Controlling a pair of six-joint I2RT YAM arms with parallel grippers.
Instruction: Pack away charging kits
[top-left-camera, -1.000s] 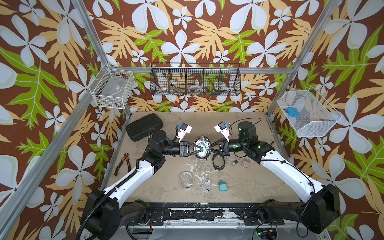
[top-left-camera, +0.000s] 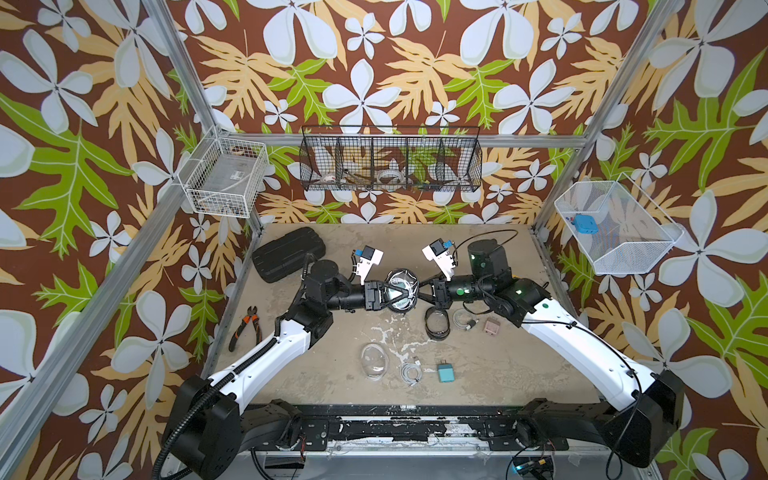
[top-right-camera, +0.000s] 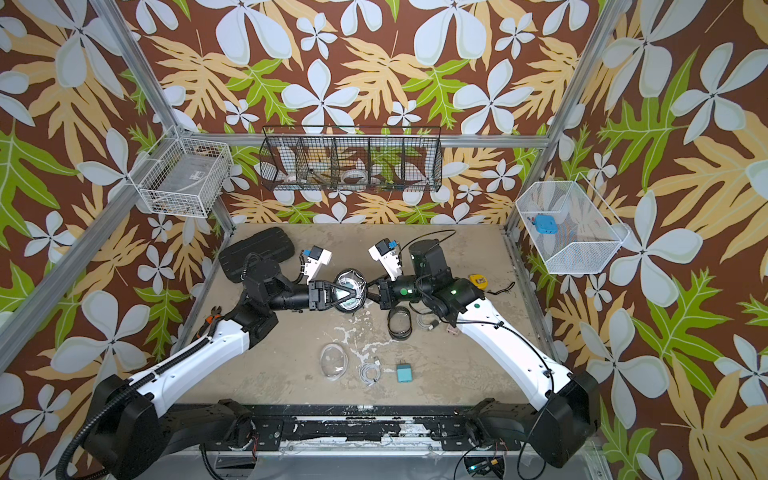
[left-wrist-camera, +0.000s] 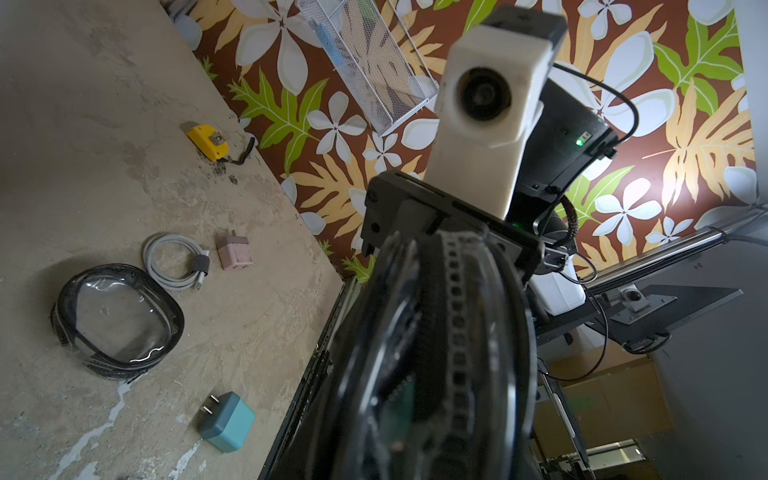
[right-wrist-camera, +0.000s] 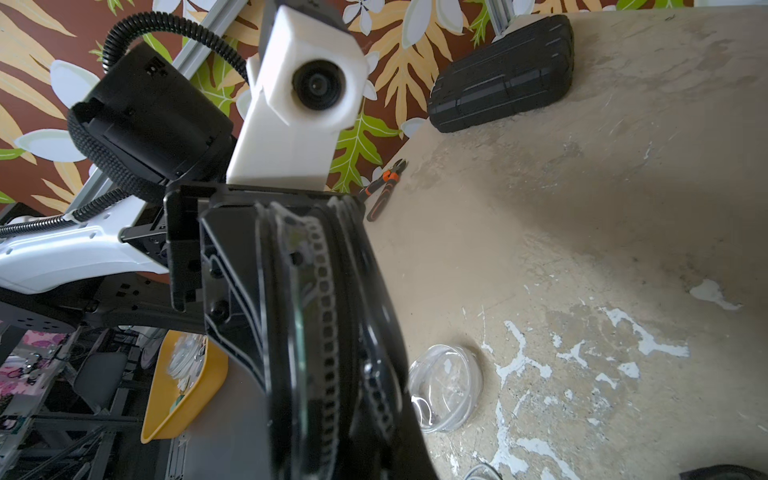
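Note:
A round clear-topped pouch (top-left-camera: 403, 289) with black zip is held up at mid-table by my left gripper (top-left-camera: 392, 294), which is shut on it. My right gripper (top-left-camera: 427, 289) is shut at the pouch's right side; whether it touches the zip is hidden. The pouch fills the lower middle of both wrist views. Below lie another black-rimmed pouch (top-left-camera: 437, 323), a coiled cable (left-wrist-camera: 172, 260), a pink charger (left-wrist-camera: 235, 252), a teal charger (top-left-camera: 445, 373), a clear round case (top-left-camera: 373, 361) and another coiled cable (top-left-camera: 411, 372).
A black case (top-left-camera: 288, 254), pliers (top-left-camera: 245, 328) and a yellow tape measure (top-right-camera: 477, 281) lie on the table. A wire basket (top-left-camera: 226, 177), a divided black rack (top-left-camera: 389, 164) and a white mesh basket (top-left-camera: 616, 232) holding a blue item hang on the frame. The front-left table is clear.
The pouch and both grippers have shifted slightly toward the back, and the right gripper's wrist has tilted a little.

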